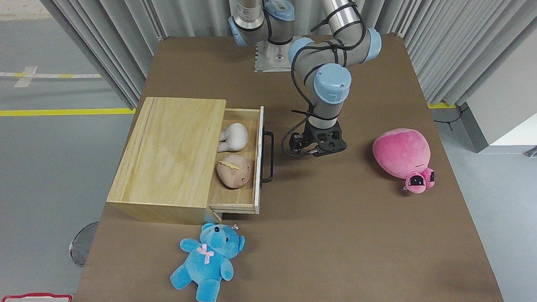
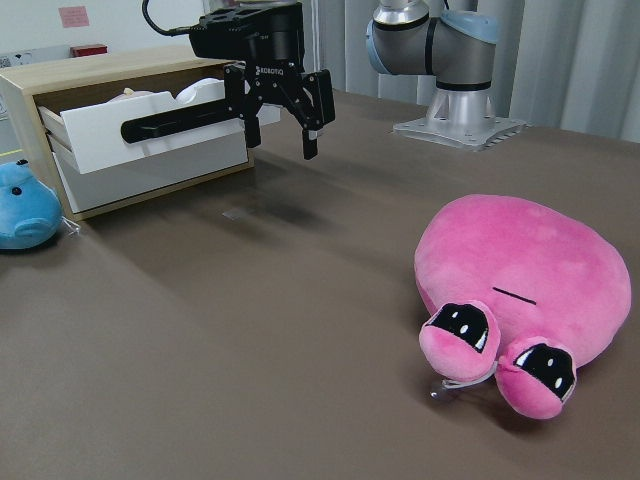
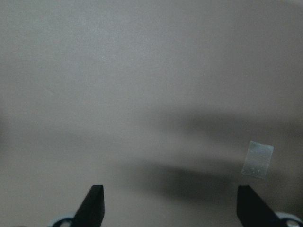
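Note:
My gripper (image 1: 317, 148) hangs over bare table just right of the wooden cabinet's pulled-out drawer (image 1: 240, 199) and its black handle (image 1: 269, 156); in the wrist view its two fingertips (image 3: 94, 203) stand wide apart, with only table between them. The drawer holds a white plush toy (image 1: 234, 136) and a beige plush toy (image 1: 232, 171). In the left view the gripper (image 2: 280, 135) is raised above the table in front of the drawer.
A pink plush toy (image 1: 400, 153) lies to the right. A blue teddy bear (image 1: 206, 266) lies below the cabinet (image 1: 166, 151). The middle and near right of the table (image 1: 352, 241) are clear.

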